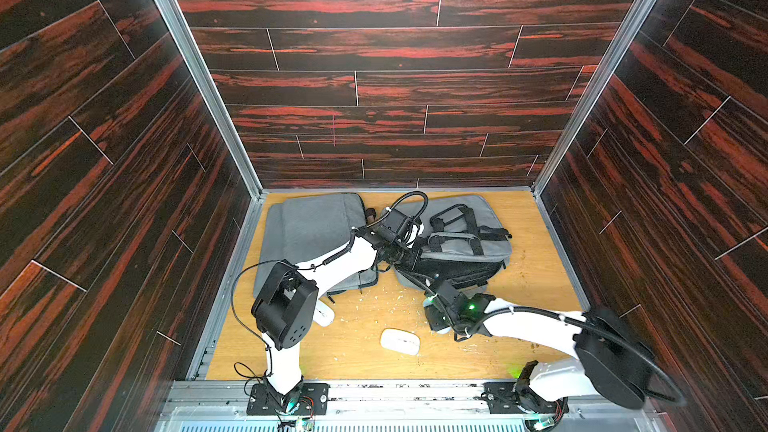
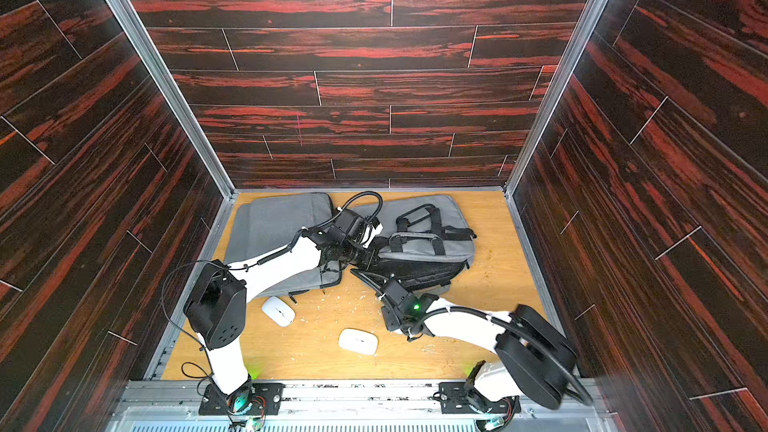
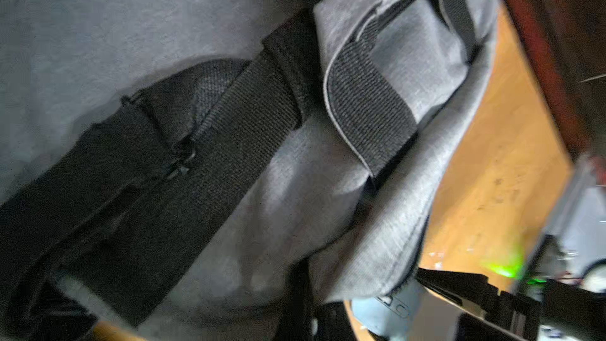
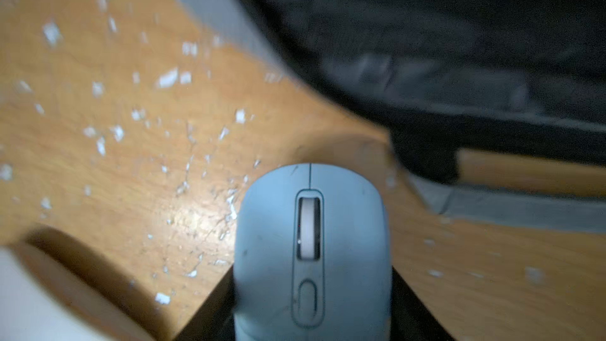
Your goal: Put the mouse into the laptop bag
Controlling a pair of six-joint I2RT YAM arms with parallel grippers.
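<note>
The light-blue mouse [image 4: 312, 227] fills the lower middle of the right wrist view, scroll wheel facing up. My right gripper is shut on it, with dark fingers [image 4: 416, 312] against both sides. It is just in front of the bag. The grey laptop bag [image 1: 464, 248] lies at the back right, its dark mouth gaping toward the front. My left gripper is shut on the bag's front flap at the left corner of the mouth, holding the fabric up. Part of the mouse [image 3: 385, 312] shows beyond that flap.
A white mouse [image 1: 400, 341] lies near the front middle, and another white mouse [image 2: 278, 311] lies to its left. A second grey bag [image 1: 312, 228] occupies the back left. White crumbs litter the wooden table [image 2: 312, 352]. Open table lies right of the laptop bag.
</note>
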